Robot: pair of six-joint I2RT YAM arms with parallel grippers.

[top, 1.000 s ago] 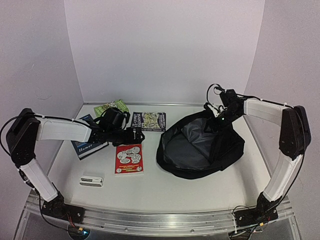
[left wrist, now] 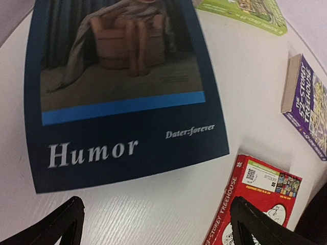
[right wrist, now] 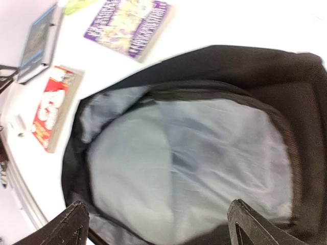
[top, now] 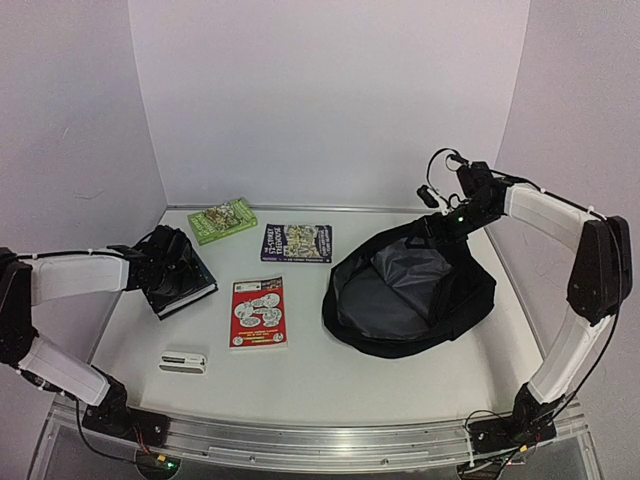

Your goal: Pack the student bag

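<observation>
The black bag (top: 385, 300) lies with its mouth open on the right of the table, and its grey lining (right wrist: 204, 158) is empty where it shows. My right gripper hangs over the bag, fingers apart and nothing between them. At the left, my left gripper is open above the dark blue Humor book (left wrist: 127, 148), without holding it. A red Treehouse book (top: 258, 313) lies flat mid-table, a purple one (top: 297, 243) behind it. The green book (top: 222, 221) rests at the back left.
A small white box-like item (top: 183, 362) sits near the front left. Between it and the bag, the front of the white table (top: 290, 390) is clear. Walls close in the back and both sides.
My left gripper has swung left from above the red book to the Humor book. The right gripper rose. The bag shifted slightly right early on.
</observation>
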